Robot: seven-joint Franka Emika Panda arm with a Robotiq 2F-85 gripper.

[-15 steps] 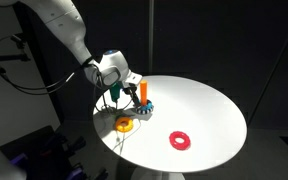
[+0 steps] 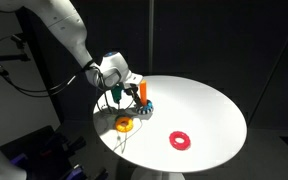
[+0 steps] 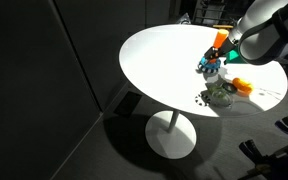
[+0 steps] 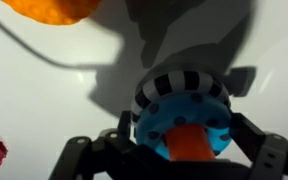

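An orange post (image 2: 143, 90) stands upright on the white table, with a blue dotted ring (image 2: 147, 107) low around it. From above, in the wrist view, the orange post (image 4: 189, 143) shows in the middle of the blue ring (image 4: 199, 112), which has a black-and-white striped edge. My gripper is open over this toy, one finger on either side of it; whether they touch it I cannot tell. Nearby lies an orange ring (image 2: 124, 124), and farther off a red ring (image 2: 180, 140).
The round white table (image 2: 199, 105) is bare over most of its right side. Close to the toy, a greenish see-through shape (image 3: 221, 95) near the table edge is too unclear to name.
My gripper sits very slightly lower over the post than a second ago. The rings on the table have stayed put.
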